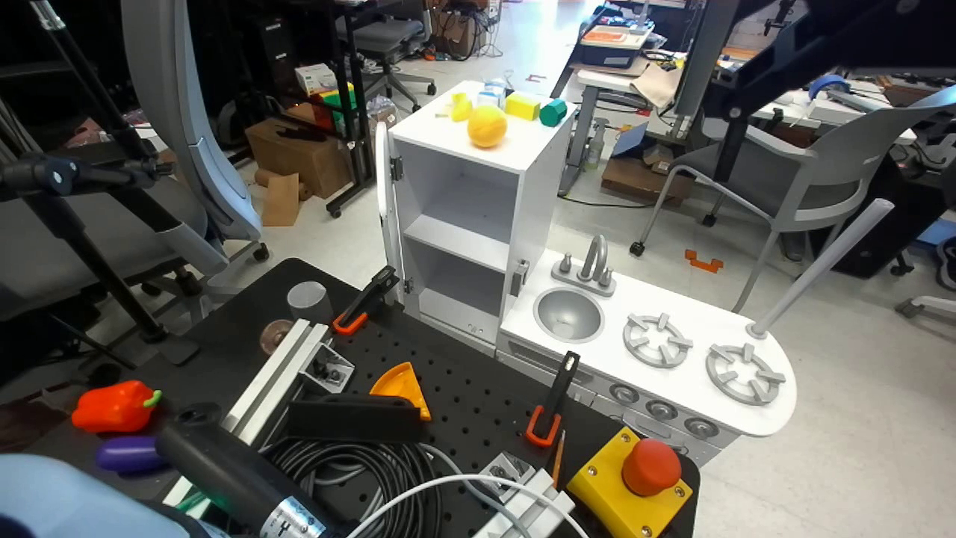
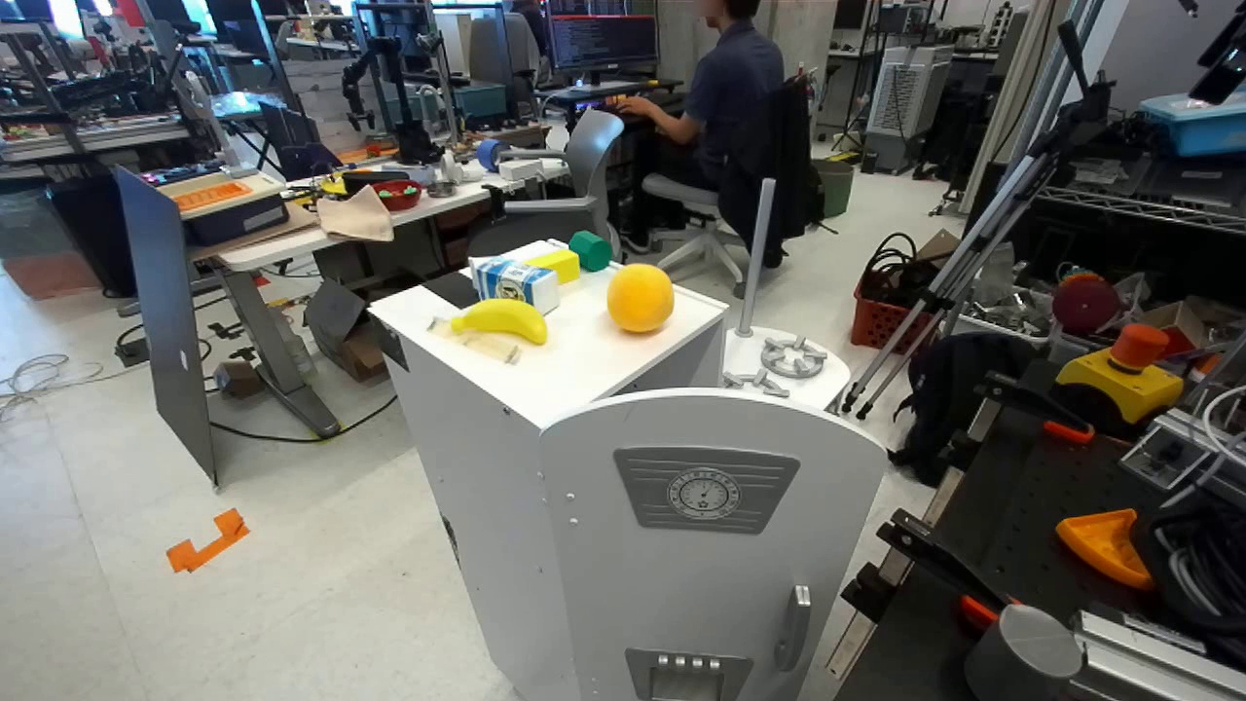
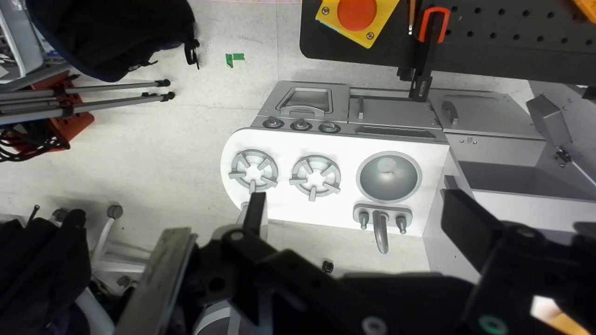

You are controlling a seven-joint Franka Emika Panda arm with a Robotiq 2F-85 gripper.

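In the wrist view my gripper has its two dark fingers set wide apart, with nothing between them but a distant view of the white toy kitchen counter (image 3: 346,215). The counter lies well below the fingertips, showing a round sink (image 3: 389,176) with a tap (image 3: 380,231) and two grey burners (image 3: 315,177). On top of the white toy fridge (image 1: 430,125) sit an orange (image 1: 486,126), a banana (image 2: 502,319), a blue-and-white carton (image 2: 515,282), a yellow block (image 2: 558,268) and a green piece (image 2: 591,250). The fridge door (image 2: 701,572) stands open, and its visible shelves are empty.
A black perforated table (image 1: 448,376) borders the kitchen, carrying black-and-orange clamps (image 1: 557,400), an orange wedge (image 1: 400,387), coiled cables, a red pepper (image 1: 116,406), a purple eggplant (image 1: 131,453) and a red-topped yellow button box (image 1: 631,484). A grey post (image 1: 822,266) rises beside the counter's far end.
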